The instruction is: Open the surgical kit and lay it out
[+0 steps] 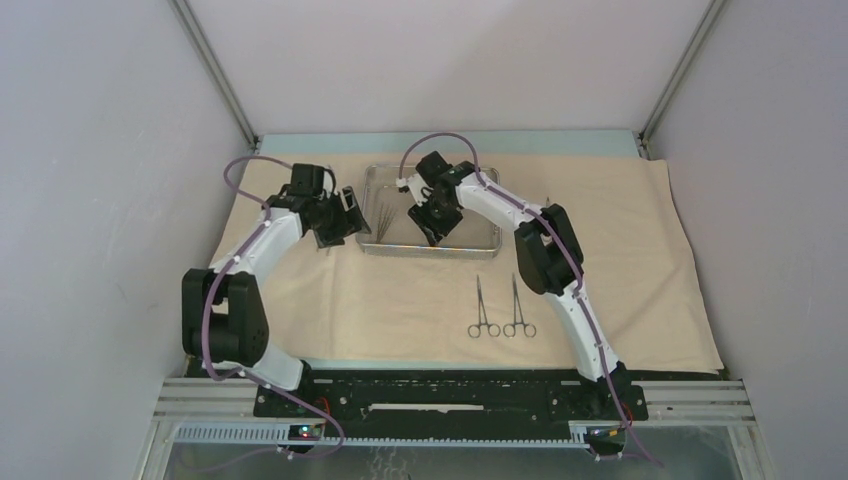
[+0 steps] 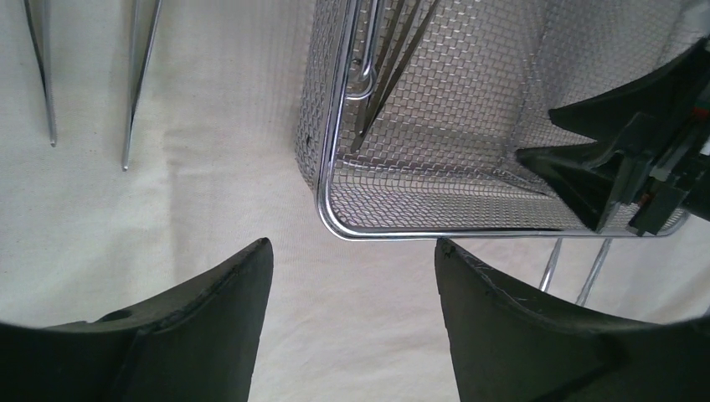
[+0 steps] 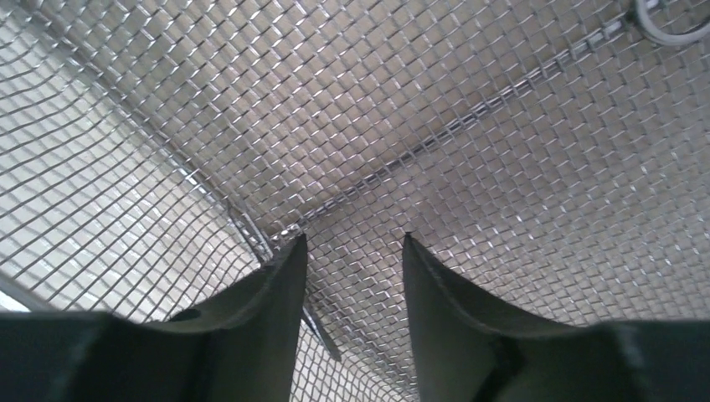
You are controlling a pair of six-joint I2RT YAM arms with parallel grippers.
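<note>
The wire mesh basket (image 1: 430, 251) stands at the back of the cloth. Several thin instruments (image 1: 385, 222) lie along its left side inside. My right gripper is down inside the basket, its fingers part open with only mesh showing between the tips. A thin dark metal instrument (image 3: 325, 337) rests along the basket's bottom edge there, partly hidden behind the left finger. Just outside the basket's left wall, my left gripper is open and empty above the cloth. Two ring-handled clamps (image 1: 481, 308) lie side by side on the cloth in front of the basket.
Two slim pointed instruments (image 2: 142, 84) lie on the cloth left of the basket. My right fingers (image 2: 578, 163) reach over the basket's front rim area, fairly near the left gripper. The cloth (image 1: 620, 270) is clear at the front left and wide on the right.
</note>
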